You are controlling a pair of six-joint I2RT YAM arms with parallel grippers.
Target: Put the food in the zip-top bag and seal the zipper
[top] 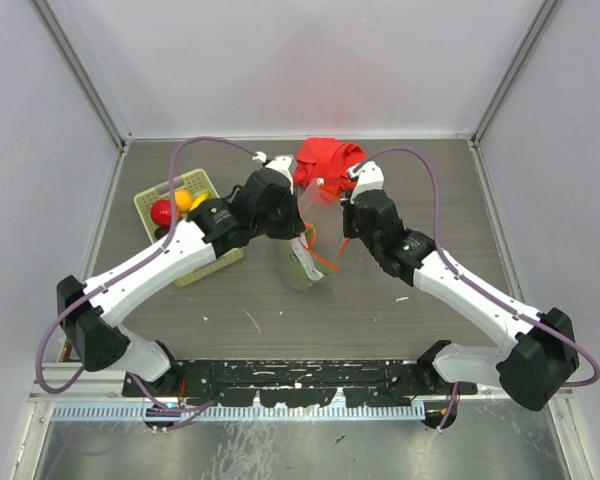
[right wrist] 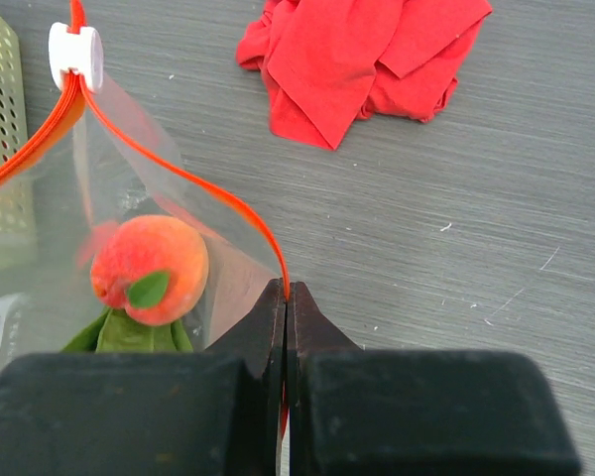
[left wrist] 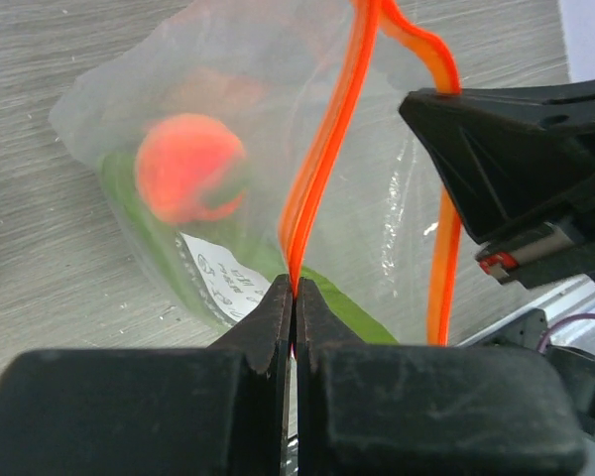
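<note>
The clear zip bag (top: pixel 312 262) with orange zipper edges hangs between my grippers; inside are a peach (right wrist: pixel 149 258) and green leaves (right wrist: pixel 139 337), with a white label. My left gripper (top: pixel 300 230) is shut at the bag's opening, an orange zipper edge (left wrist: pixel 317 178) running down to its fingertips (left wrist: pixel 263 337). My right gripper (top: pixel 345 220) is shut on the other orange edge of the bag, as the right wrist view shows. A white slider (right wrist: pixel 89 55) sits at the zipper's end.
A basket (top: pixel 210 265) of fruit and vegetables stands at the left. A red cloth (top: pixel 328 158) lies at the back middle. The table (top: pixel 440 200) is clear on the right.
</note>
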